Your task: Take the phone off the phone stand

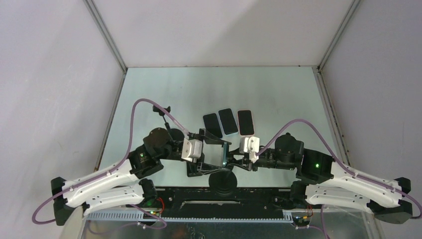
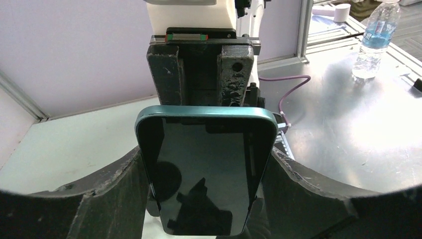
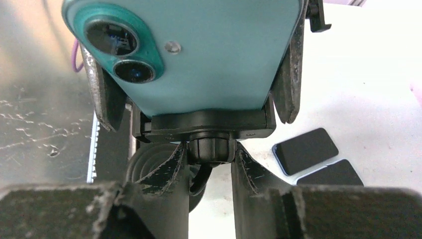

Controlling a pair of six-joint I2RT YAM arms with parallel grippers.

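A teal phone (image 2: 203,177) stands upright in the phone stand (image 1: 223,184), between the two grippers at the bottom centre of the top view. My left gripper (image 1: 213,154) reaches from the left, its fingers gripping either side of the phone, which fills the left wrist view screen-first. In the right wrist view the phone's back (image 3: 199,55) with two cameras rests on the stand's black bracket (image 3: 209,124). My right gripper is partly closed around the stand's joint just below the bracket; whether it grips firmly is hard to tell.
Three dark phones (image 1: 227,121) lie on the board behind the grippers. A second stand (image 1: 174,133) is at the left, partly hidden by the left arm. A water bottle (image 2: 370,47) stands outside the board in the left wrist view. The board's back half is clear.
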